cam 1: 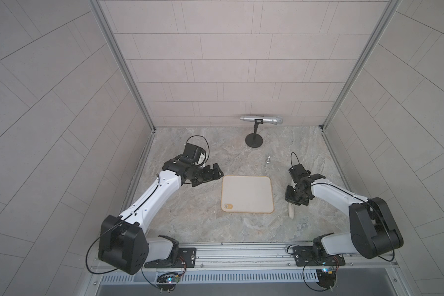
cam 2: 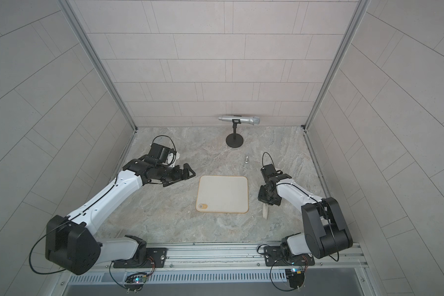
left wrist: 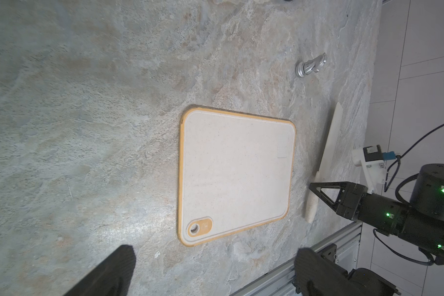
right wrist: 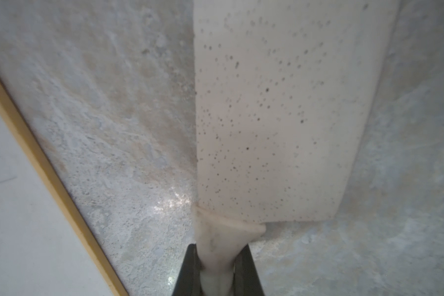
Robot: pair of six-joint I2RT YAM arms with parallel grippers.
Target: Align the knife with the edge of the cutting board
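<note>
The pale cutting board [left wrist: 236, 167] with its tan rim lies flat mid-table. To its right is the knife, its speckled cream blade [right wrist: 281, 108] filling the right wrist view and its light handle [cam 1: 291, 212] showing below the right gripper in the top left view. My right gripper is shut on the knife's handle, close to the blade. In the left wrist view the knife [left wrist: 330, 143] slants away from the board's right edge, with a strip of bare table between. My left gripper is open and empty, left of the board.
A small silver piece [left wrist: 310, 65] stands behind the board's far right corner. A microphone on a black stand [cam 1: 254, 140] is near the back wall. Table room is clear in front of the board.
</note>
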